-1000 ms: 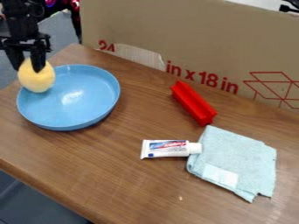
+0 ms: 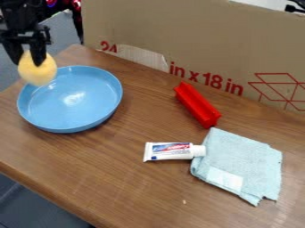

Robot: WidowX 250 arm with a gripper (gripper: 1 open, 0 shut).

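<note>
My gripper (image 2: 34, 51) is at the upper left, shut on a pale yellow round object (image 2: 37, 71), which it holds over the left rim of the blue plate (image 2: 74, 100). The fingers are dark and partly hidden against the object, whose exact kind I cannot tell.
A red packet (image 2: 197, 105) lies right of the plate. A toothpaste tube (image 2: 172, 150) and a folded light blue cloth (image 2: 242, 165) lie at the front right. A cardboard box (image 2: 191, 40) stands along the back. The table's front middle is bare.
Since a second ago my gripper has risen with the yellow object, which now sits higher in view above the plate. The other objects have not moved.
</note>
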